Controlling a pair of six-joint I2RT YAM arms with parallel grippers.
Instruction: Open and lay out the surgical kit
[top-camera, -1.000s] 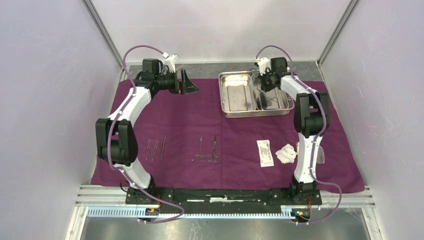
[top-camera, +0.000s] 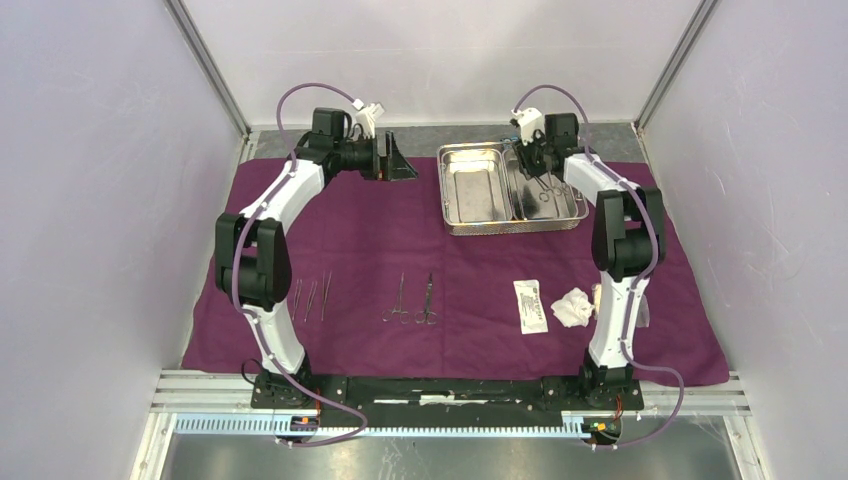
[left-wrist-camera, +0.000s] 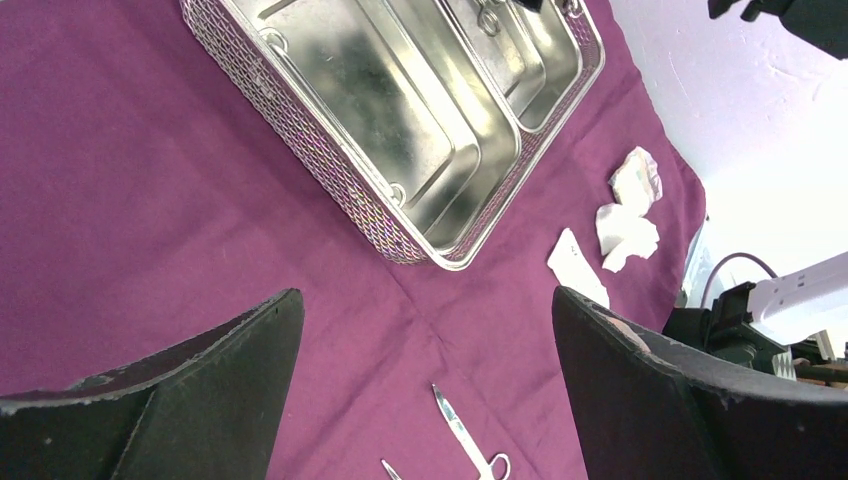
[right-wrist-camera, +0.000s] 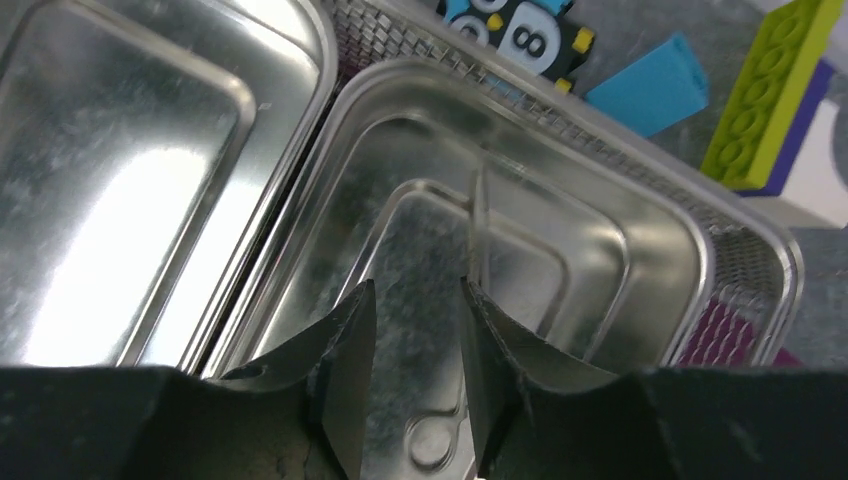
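Note:
The steel kit basket (top-camera: 505, 228) holds two trays on the purple drape; the left tray (right-wrist-camera: 110, 170) looks empty. My right gripper hovers low over the right tray with fingers apart, near a ringed instrument (right-wrist-camera: 478, 220) lying in it; whether it touches cannot be told. My open left gripper (top-camera: 387, 160) hangs over the drape left of the basket, empty. Tweezers (top-camera: 311, 300), two ringed instruments (top-camera: 429, 300), a white packet (top-camera: 530, 306) and gauze (top-camera: 572, 307) lie laid out along the front of the drape.
Coloured toy-like blocks (right-wrist-camera: 760, 100) sit behind the basket on the grey surface. Walls bound the back and both sides. The middle of the drape, left of and in front of the basket, is mostly clear.
My left arm has moved rightward and slightly up toward the basket. My right gripper has shifted slightly over the right tray; the laid-out items are unchanged.

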